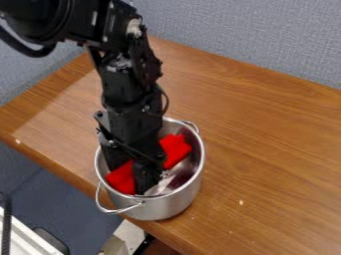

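My black gripper reaches down inside a silver metal pot with wire side handles, near the left edge of the wooden table. In the pot lies a red object, part of it showing on either side of my gripper. My fingertips are mostly hidden, dark against the pot's inside, and what is between them cannot be made out clearly.
The wooden table is clear to the right and behind. A grey padded wall runs along the back. Beyond the left edge are a dark floor and white items.
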